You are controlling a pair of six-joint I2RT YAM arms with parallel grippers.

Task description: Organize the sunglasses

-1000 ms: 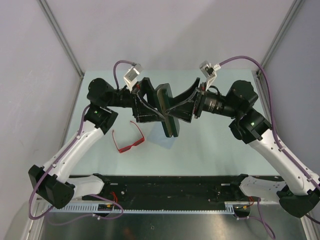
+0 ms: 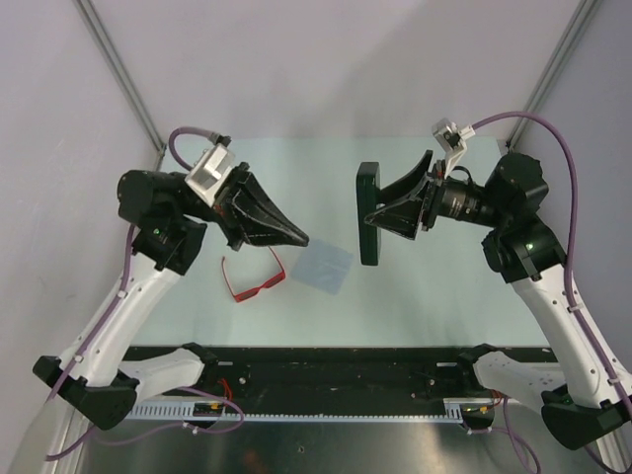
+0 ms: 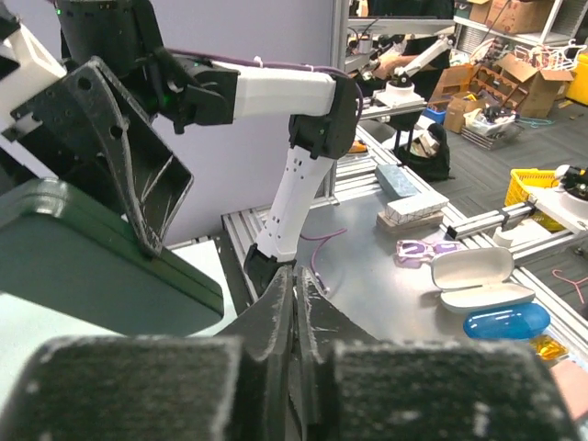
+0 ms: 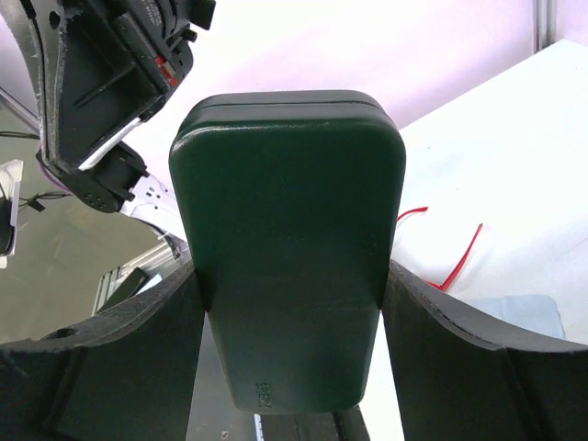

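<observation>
A dark green glasses case [image 2: 368,212] [image 3: 110,266] [image 4: 288,239] is held upright in my right gripper [image 2: 392,212], which is shut on it. My left gripper [image 2: 299,237] is to the left of the case, apart from it, shut with nothing between its fingers. Red sunglasses [image 2: 259,288] [image 4: 446,278] lie on the white surface below and left of my left gripper. A light blue cloth [image 2: 321,268] [image 4: 519,312] lies beside them.
The white board [image 2: 454,316] is clear on the right. Off to the side in the left wrist view are another bench with an open case [image 3: 487,299], a blue case [image 3: 505,321], purple glasses [image 3: 424,250] and boxes.
My left gripper has let go of the case and moved left, away from it. My right gripper has shifted right with the case, which was partly open and now looks shut.
</observation>
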